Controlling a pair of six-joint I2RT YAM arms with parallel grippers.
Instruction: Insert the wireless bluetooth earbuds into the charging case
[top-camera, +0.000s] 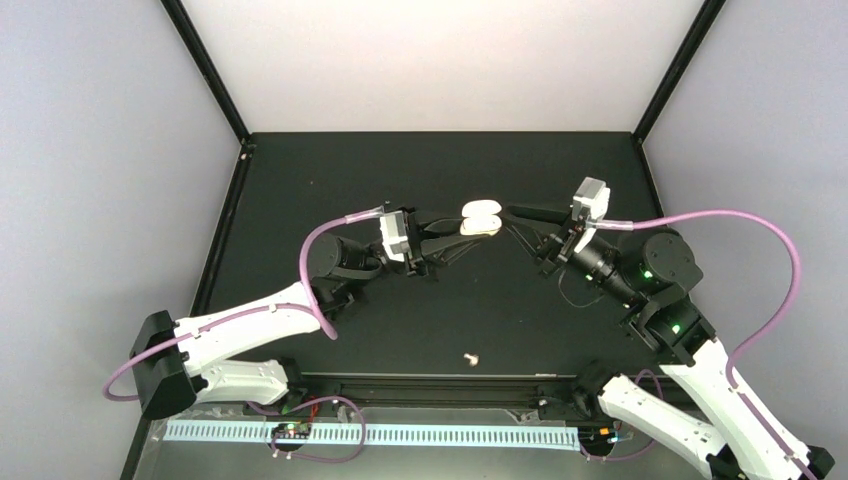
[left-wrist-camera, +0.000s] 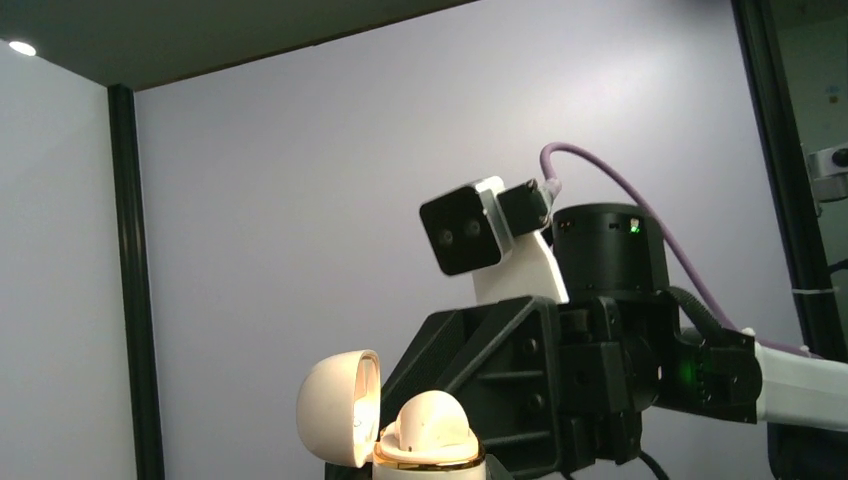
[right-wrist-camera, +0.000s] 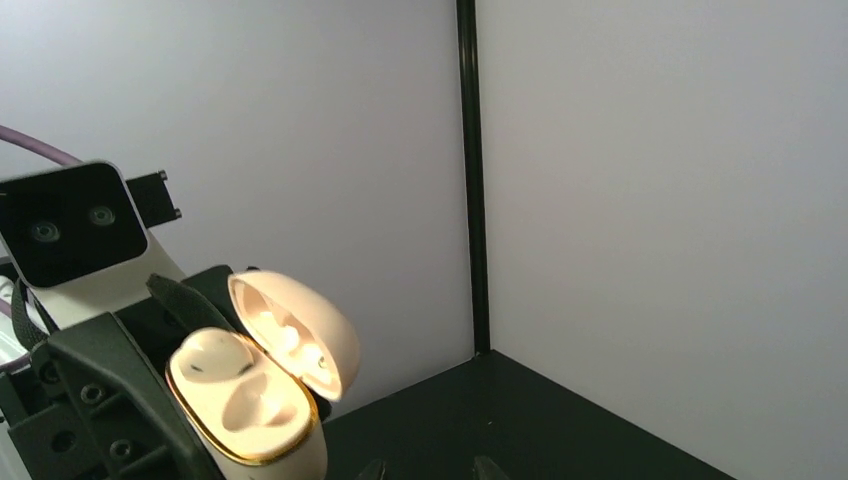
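Note:
The white charging case (top-camera: 480, 226), gold-rimmed with its lid (right-wrist-camera: 300, 325) flipped open, is held above the table by my left gripper (top-camera: 460, 230), which is shut on it. One well holds an earbud (right-wrist-camera: 215, 355); the other looks empty in the right wrist view. My right gripper (top-camera: 507, 220) faces the case from the right, part open and just clear of it, with nothing visible between its fingers; in its own view only the fingertips show at the bottom edge. A loose earbud (top-camera: 470, 358) is tumbling toward the table's front edge.
The black table (top-camera: 430, 310) is otherwise bare around both arms. Pale walls and black corner posts enclose it. A rail with a light strip (top-camera: 370, 433) runs along the front.

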